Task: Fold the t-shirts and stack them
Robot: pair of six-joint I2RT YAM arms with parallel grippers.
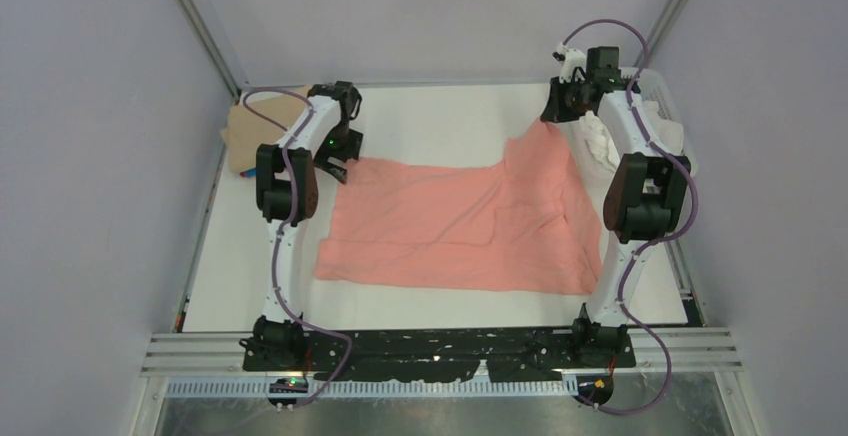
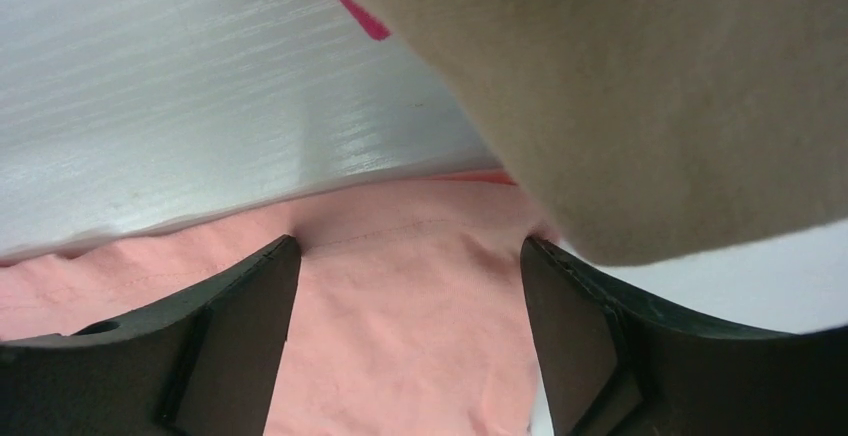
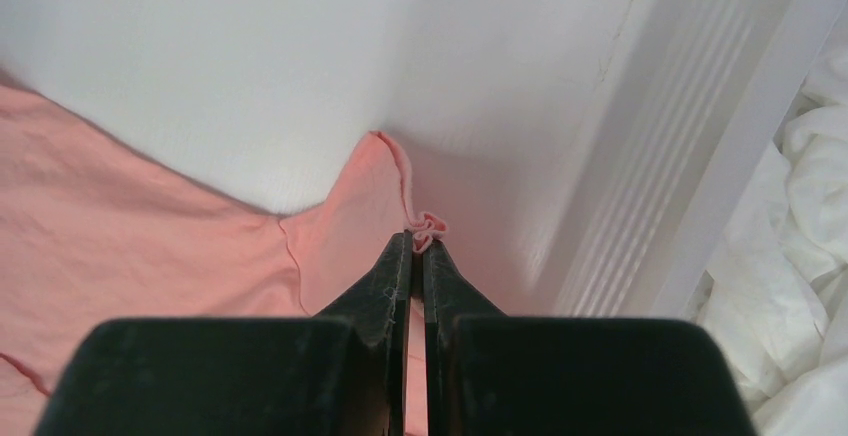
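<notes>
A pink t-shirt [image 1: 420, 206] lies spread across the middle of the table, its upper right part drawn up. Over its upper left corner my left gripper [image 1: 342, 164] stands with fingers apart. In the left wrist view the pink cloth [image 2: 400, 326] runs beneath and between those fingertips, and I cannot tell whether they touch it. At the upper right, my right gripper [image 1: 552, 116] is shut on the shirt's corner. A pinched, bunched fold [image 3: 428, 228] sticks out of its fingertips in the right wrist view.
Brown cardboard [image 1: 255, 136] occupies the back left beside the left arm, looming close in the left wrist view [image 2: 650, 106]. A white basket [image 1: 655, 86] of crumpled white cloth [image 1: 668, 133] stands under the right arm. Bare table shows behind and in front of the shirt.
</notes>
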